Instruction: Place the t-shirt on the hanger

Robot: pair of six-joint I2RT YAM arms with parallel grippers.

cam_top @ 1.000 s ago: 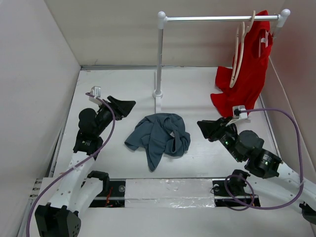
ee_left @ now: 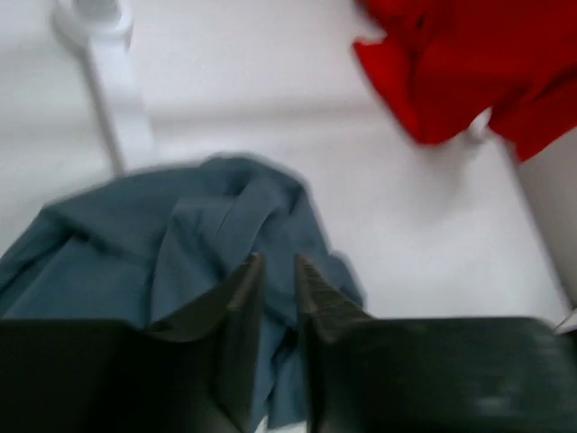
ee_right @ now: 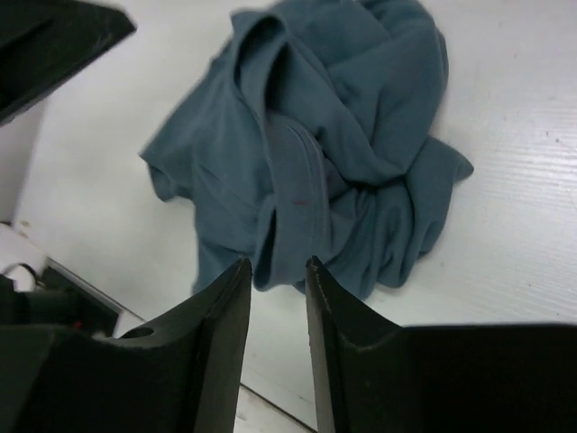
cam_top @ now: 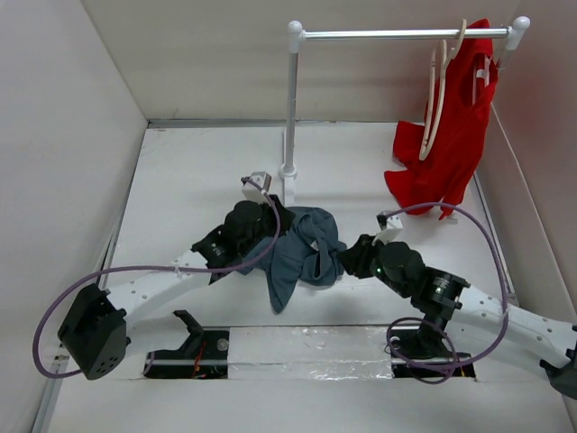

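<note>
A crumpled teal-grey t-shirt [cam_top: 302, 244] lies on the white floor of the workspace. My left gripper [cam_top: 278, 216] is over its upper left part; the left wrist view, blurred, shows the shirt [ee_left: 108, 262] just beyond the fingers. My right gripper [cam_top: 350, 257] is at the shirt's right edge; in the right wrist view the shirt [ee_right: 361, 135] lies ahead of two fingertips [ee_right: 279, 275] with a small gap between them. Both grippers look part open, with nothing clearly held. Pale hangers [cam_top: 431, 108] hang from the rail.
A rail [cam_top: 379, 34] on a white post [cam_top: 291, 108] stands at the back, with a red garment [cam_top: 451, 153] hanging at the right. Clear floor surrounds the shirt, and side walls bound the space.
My left gripper has swung right and down from the open floor at left onto the t-shirt. My right gripper has moved left and lower to the shirt's right edge.
</note>
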